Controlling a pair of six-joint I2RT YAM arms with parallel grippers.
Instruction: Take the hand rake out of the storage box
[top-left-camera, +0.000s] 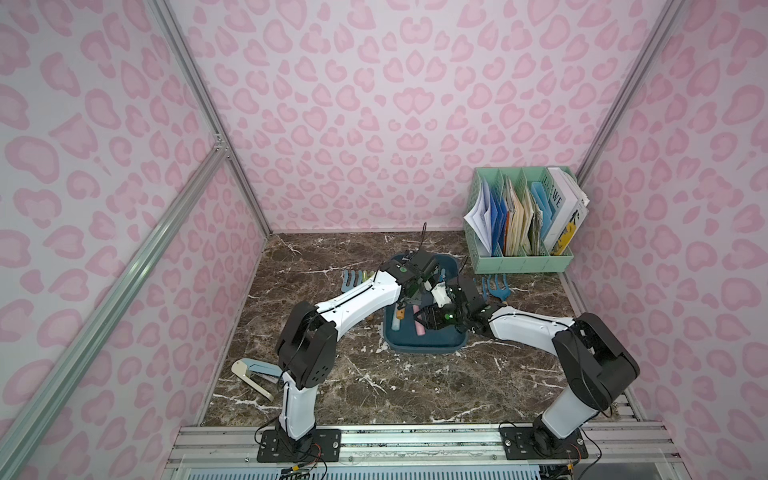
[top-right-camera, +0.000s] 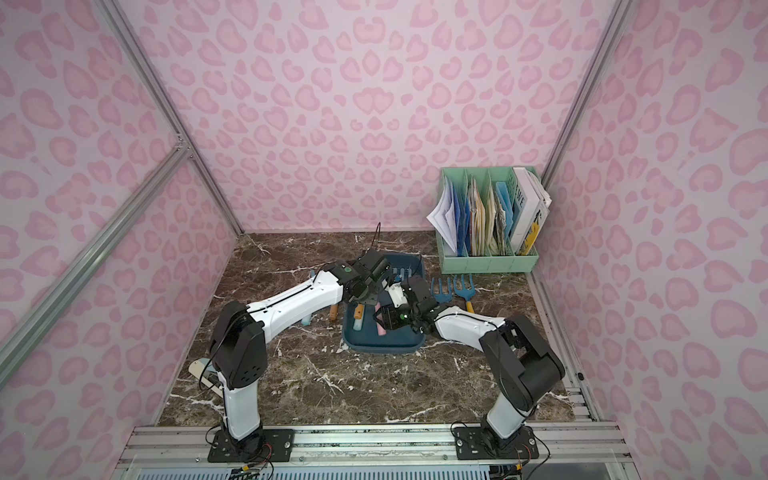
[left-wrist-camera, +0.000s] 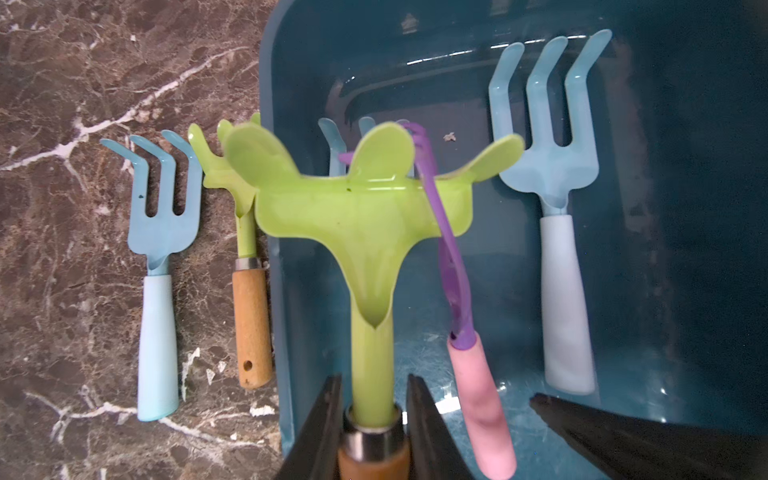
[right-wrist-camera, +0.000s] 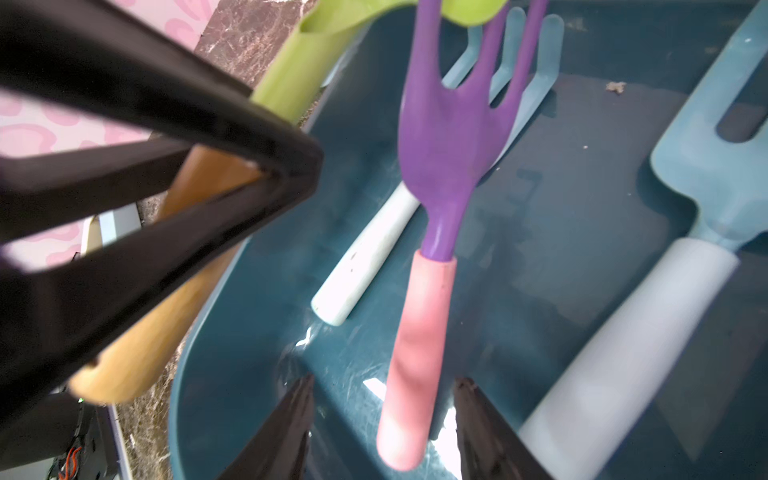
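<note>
In the left wrist view, my left gripper is shut on a green hand rake (left-wrist-camera: 372, 240) at the junction of metal neck and wooden handle, lifted over the storage box (top-left-camera: 425, 349). My right gripper is part open inside the box area, its fingertips either side of the pink handle of a purple hand rake (right-wrist-camera: 413, 344); whether they touch it is unclear. Two light-blue rakes (right-wrist-camera: 616, 344) also lie in the box.
More rakes lie outside the box, left (left-wrist-camera: 164, 224) and right (top-left-camera: 497, 288). A green file organizer (top-left-camera: 518, 264) stands at the back right. A stapler-like object lies at front left. The front table (top-left-camera: 384, 384) is largely clear.
</note>
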